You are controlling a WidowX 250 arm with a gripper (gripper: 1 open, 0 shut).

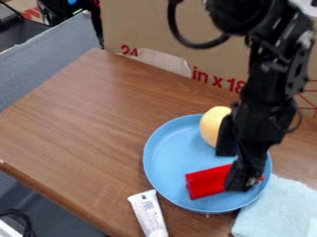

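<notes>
A blue plate [173, 157] sits on the wooden table with a red block [206, 182] lying on its lower part. A yellow rounded object [213, 124] is at the plate's upper right, partly behind the arm. The black gripper [235, 159] is low over the plate's right side, beside the red block and in front of the yellow object. It is open; whether its fingers touch the block is unclear.
A white tube [147, 215] lies at the table's front edge, left of the plate. A pale cloth [277, 212] lies at the lower right. Cardboard [161, 23] stands behind. The table's left half is clear.
</notes>
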